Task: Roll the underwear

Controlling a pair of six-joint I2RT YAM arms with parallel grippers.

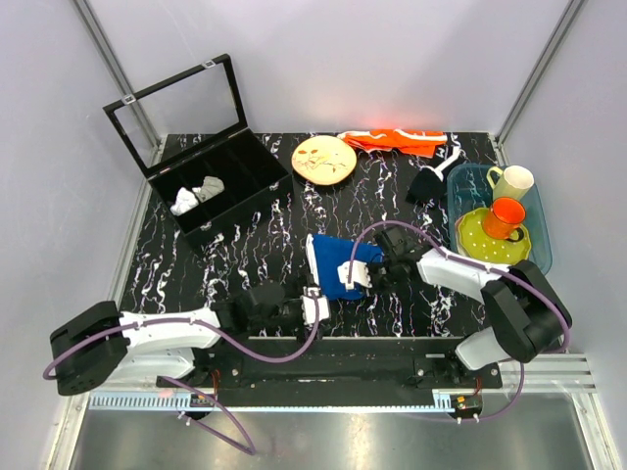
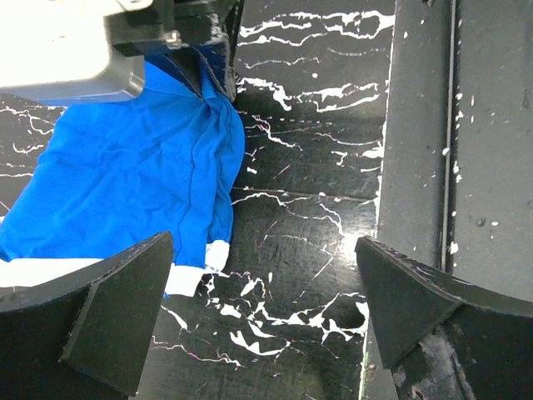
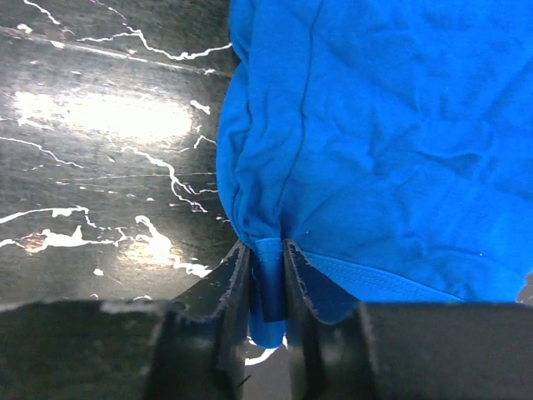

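Observation:
The blue underwear [image 1: 328, 259] lies folded flat at the middle front of the black marble mat, white band on its left side. In the right wrist view my right gripper has its fingertips on a folded blue edge [image 3: 383, 150] at the near corner, fabric between them; how tightly is unclear. In the left wrist view my left gripper stands open just beside the underwear [image 2: 125, 175], at the front edge, nothing between its fingers.
A black open box [image 1: 220, 215] sits back left, a yellow plate [image 1: 323, 160] at the back, an orange cloth [image 1: 411, 140] behind, a black scoop [image 1: 428, 185] and a blue tray [image 1: 542, 235] with mugs at right.

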